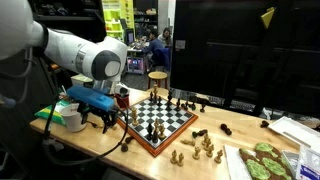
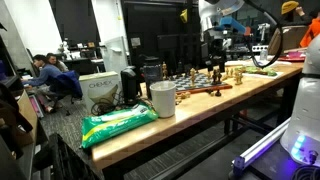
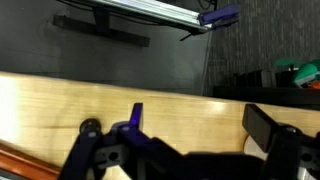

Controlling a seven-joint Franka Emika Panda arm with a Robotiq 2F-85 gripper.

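Observation:
My gripper is open above the wooden table near its edge, with bare wood between its spread fingers. In the first exterior view the arm hangs over the table's left end, its gripper largely dark and hard to make out. A chessboard [image 1: 158, 118] with dark and light pieces lies to the right of it. In the wrist view, a small dark round piece [image 3: 90, 127] sits partly hidden behind the left finger. A white round object [image 3: 253, 148] shows partly behind the right finger. Several light pieces [image 1: 197, 151] stand off the board.
A white cylindrical container [image 2: 163, 98] and a green bag [image 2: 118, 125] occupy one table end. A tray with green and brown patches [image 1: 262, 163] lies at the right. Beyond the table's edge is dark floor [image 3: 170, 75].

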